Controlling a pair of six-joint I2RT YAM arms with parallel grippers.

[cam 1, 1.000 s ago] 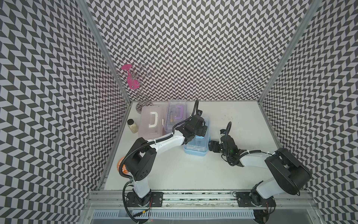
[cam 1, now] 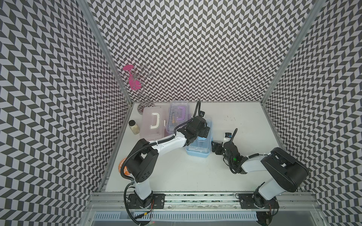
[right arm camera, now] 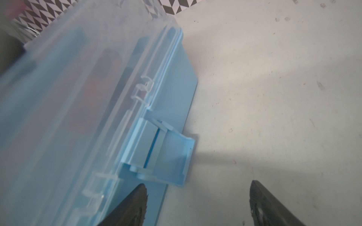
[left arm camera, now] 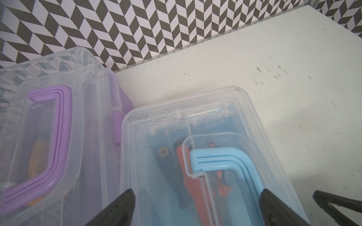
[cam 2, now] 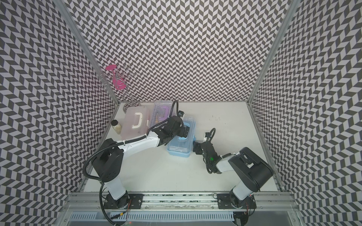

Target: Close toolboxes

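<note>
The blue toolbox (cam 1: 198, 150) has its clear lid (left arm camera: 162, 124) lying down over it, with a light-blue handle (left arm camera: 226, 158) on top. On its right side the blue latch (right arm camera: 173, 156) sticks outward, swung away from the lid's edge. Over that lid is my left gripper, its fingers wide apart; the right one overlaps the handle. My right gripper is beside the latch side, fingers apart, only table visible between them. Left of the blue box stand a purple-handled toolbox (cam 1: 178, 116) and a pink toolbox (cam 1: 152, 130), lids down.
A black-capped jar (cam 1: 134, 127) is left of the pink box. Behind it stands a wire rack (cam 1: 145, 101) with pink pieces. An orange item (cam 1: 123, 165) is partly hidden by the left arm. Open table lies to the right and in front.
The right arm has shifted and its wrist has turned, coming slightly toward the front while its fingertips stay near the blue box's side. The left arm looks still.
</note>
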